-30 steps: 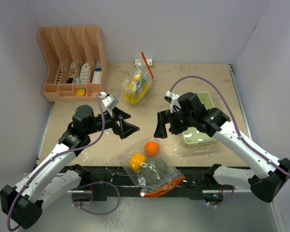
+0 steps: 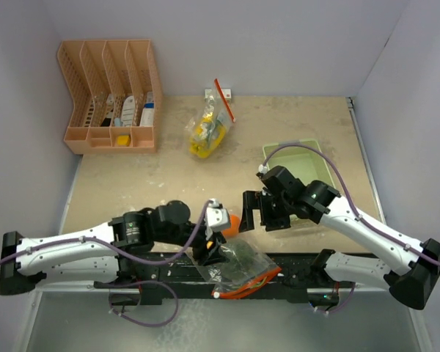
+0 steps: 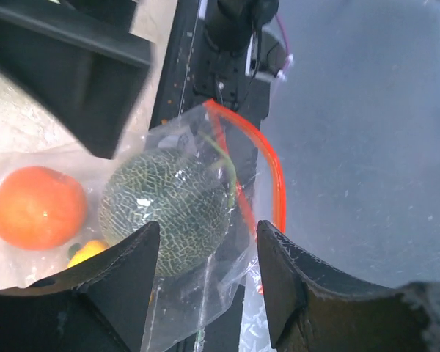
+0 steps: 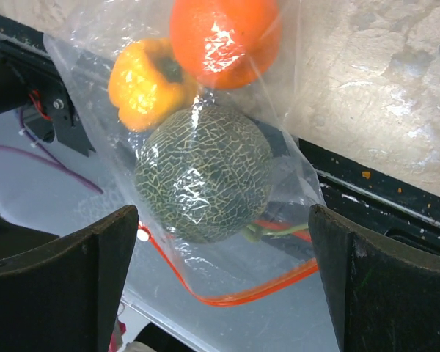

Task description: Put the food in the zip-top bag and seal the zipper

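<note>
A clear zip bag (image 2: pixel 235 275) with an orange-red zipper lies at the table's front edge, holding a dark netted melon (image 4: pixel 204 172), a yellow pepper (image 4: pixel 143 84) and an orange fruit (image 4: pixel 224 40). My left gripper (image 2: pixel 209 253) is low over the bag's left side, partly hiding it in the top view; its fingers stand apart in the left wrist view, and whether anything is between them is unclear. My right gripper (image 2: pixel 253 209) hangs open right of the orange fruit, above the bag.
A second bag with yellow food (image 2: pixel 205 136) lies at the back. An orange organizer (image 2: pixel 73 132) stands back left, a pale green tray (image 2: pixel 308 158) at right behind my right arm. The middle of the table is clear.
My left gripper has swung right and down onto the bag, covering the pepper in the top view. My right gripper has come forward toward the bag.
</note>
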